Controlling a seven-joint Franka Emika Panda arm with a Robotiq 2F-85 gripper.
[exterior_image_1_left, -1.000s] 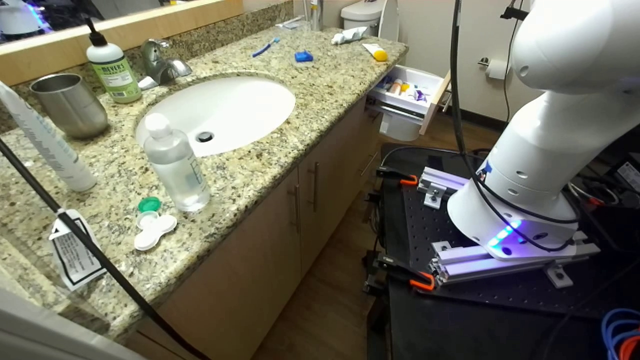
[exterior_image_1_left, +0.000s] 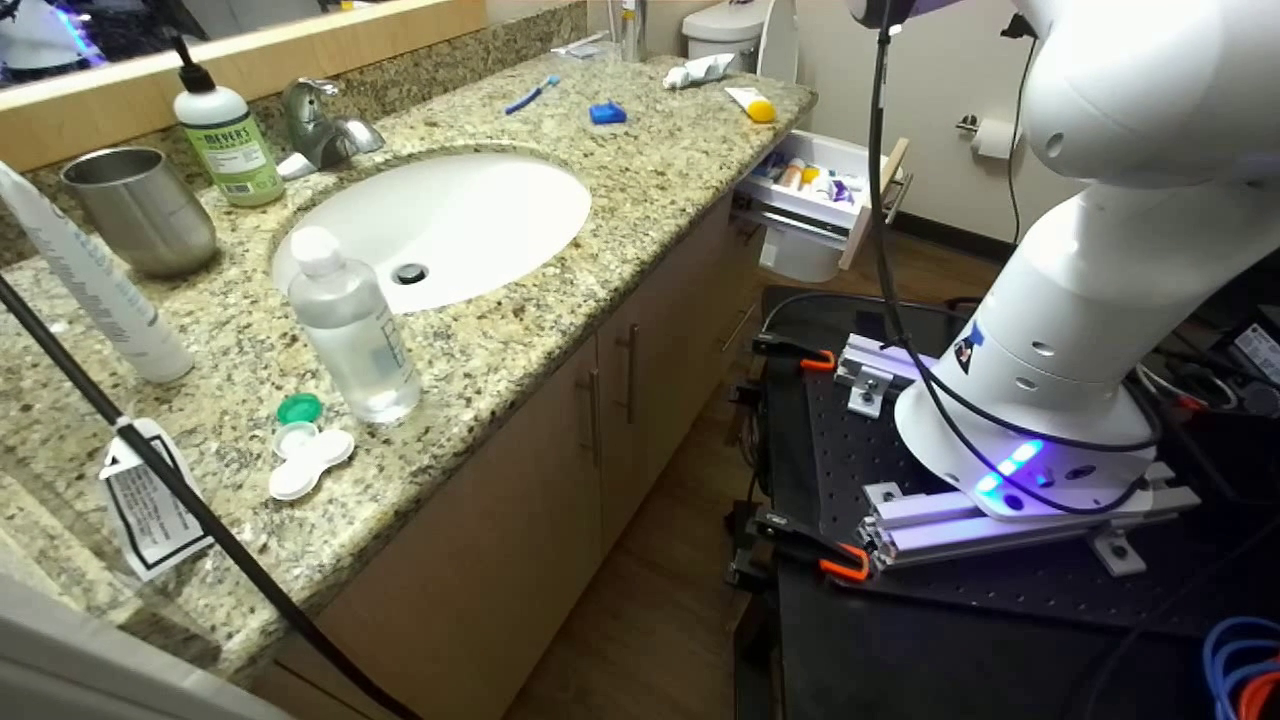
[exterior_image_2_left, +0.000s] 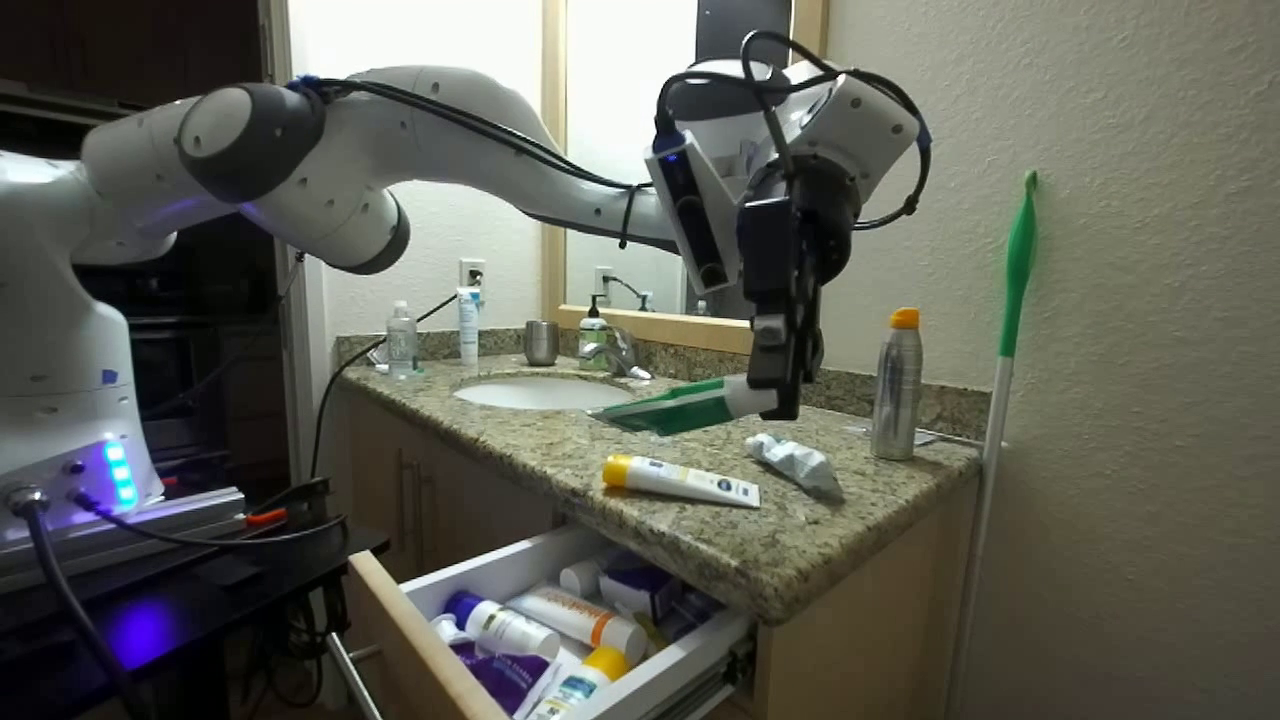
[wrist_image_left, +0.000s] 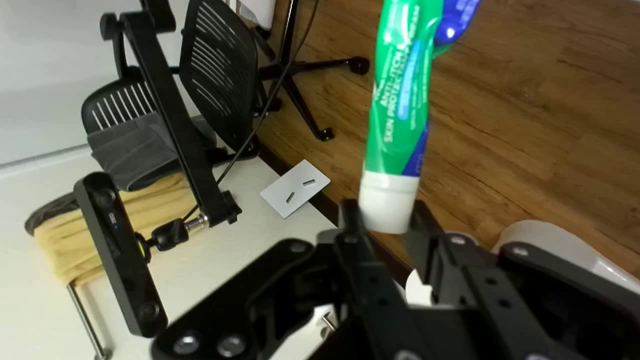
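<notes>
A green tube with a white cap (wrist_image_left: 388, 202) is held by that cap, with my gripper shut on it. In exterior view 2 the green tube (exterior_image_2_left: 672, 409) sticks out leftward and slightly down from my gripper (exterior_image_2_left: 774, 396), above the counter in the picture. The pulled-out white drawer (exterior_image_2_left: 705, 658) stands below and to the left, holding several tubes and bottles. A yellow-capped white tube (exterior_image_2_left: 684, 480) and a crumpled white tube (exterior_image_2_left: 794, 464) lie on the counter. The gripper is out of sight in exterior view 1.
A silver spray can (exterior_image_2_left: 896, 390) with an orange cap stands at the counter's right end. Around the sink (exterior_image_1_left: 468, 216) are a clear bottle (exterior_image_1_left: 354, 330), a soap bottle (exterior_image_1_left: 230, 138) and a metal cup (exterior_image_1_left: 142, 214). A blue item (exterior_image_1_left: 607, 113) lies beyond the sink.
The arm has shifted a little and its hanging cable has swung left in exterior view 1. Objects on the counter look unmoved.
</notes>
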